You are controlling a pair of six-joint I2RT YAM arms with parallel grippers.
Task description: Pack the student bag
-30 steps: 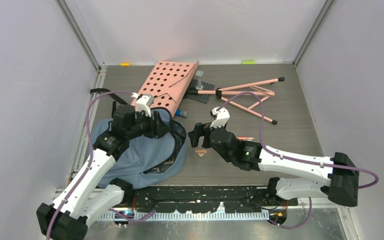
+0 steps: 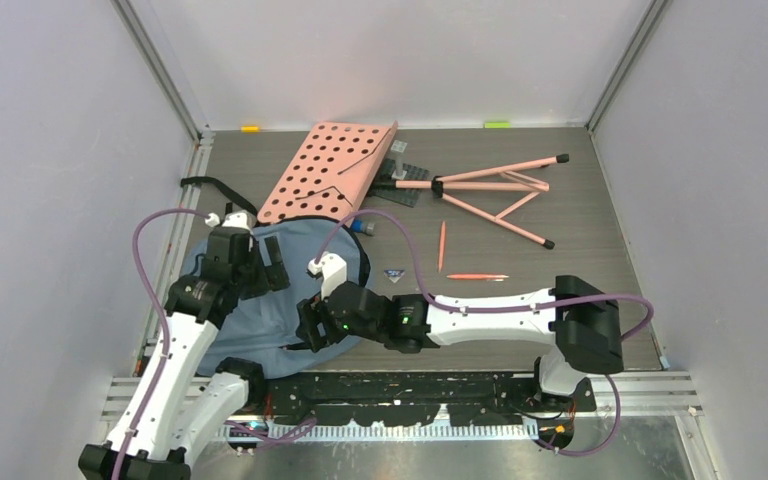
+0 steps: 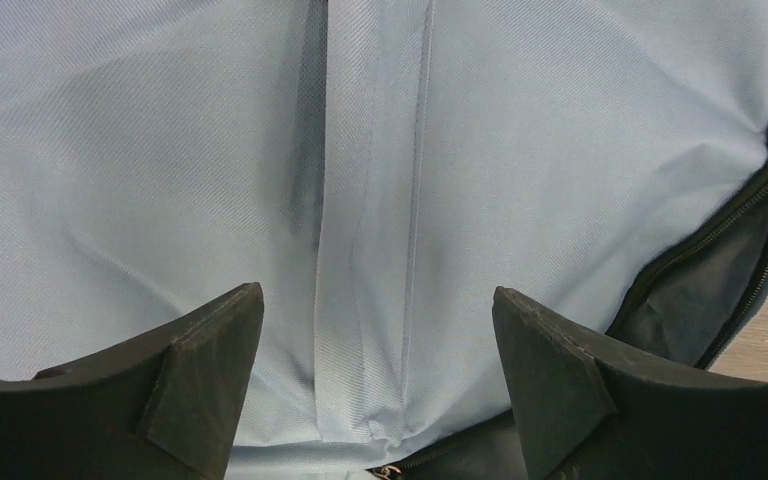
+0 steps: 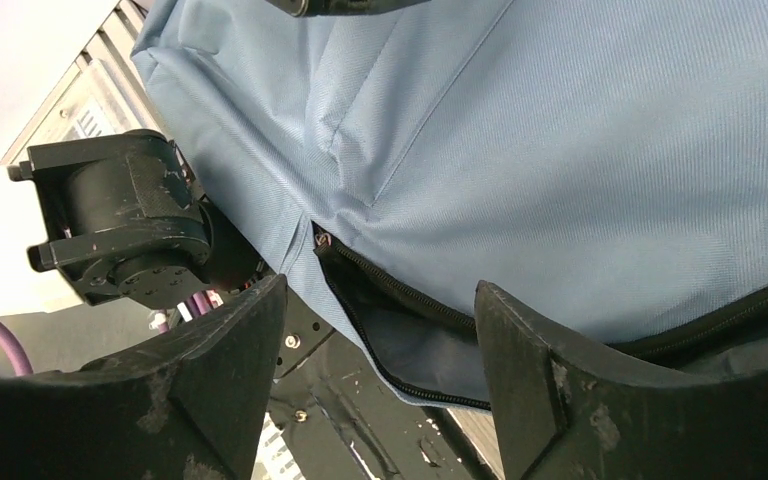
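Note:
The blue-grey bag (image 2: 260, 335) lies at the lower left of the table, its black zipper (image 4: 400, 293) parted along the near edge. My left gripper (image 2: 265, 262) hangs over the bag, its fingers parted above plain fabric and a seam in the left wrist view. My right gripper (image 2: 310, 325) is over the bag's near right part, fingers parted beside the open zipper in the right wrist view. Nothing shows between either pair of fingers.
A pink perforated board (image 2: 315, 170), a pink folding stand (image 2: 485, 187), a dark mat (image 2: 410, 197) and a blue cylinder (image 2: 363, 227) lie behind. Two orange pens (image 2: 475, 277) and a small triangle (image 2: 394, 275) lie right of the bag.
My left gripper has moved left over the bag. My right gripper has moved left and toward the front onto the bag, whose top flap now lies flatter.

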